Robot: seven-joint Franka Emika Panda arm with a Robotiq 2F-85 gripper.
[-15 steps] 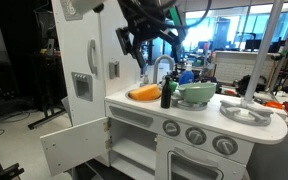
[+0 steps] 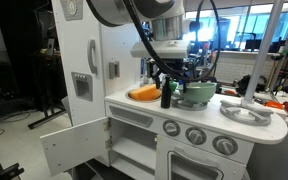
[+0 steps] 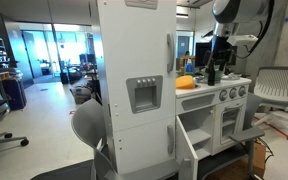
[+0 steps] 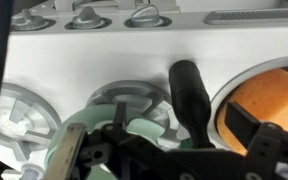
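A black bottle (image 2: 166,97) stands upright on the white counter of a toy kitchen, between the sink and a green bowl (image 2: 198,92). My gripper (image 2: 176,86) is low over the counter, close to the bottle. In the wrist view the black bottle (image 4: 189,88) extends into the gap between the spread fingers, nearer the right one. They are open, and neither visibly grips it. Part of the green bowl (image 4: 96,117) lies beneath the left finger. The bottle's lower part is partly hidden by the gripper.
An orange object (image 2: 143,91) rests in the round sink right of the bottle in the wrist view. Stove knobs (image 4: 146,16) line the counter's front. A cabinet door (image 2: 74,146) hangs open below; a tall white fridge (image 3: 139,85) stands alongside.
The arm has come down from well above the counter to the bottle and bowl. Between about a second ago and now it moved lower. The bottle and bowl look unmoved.
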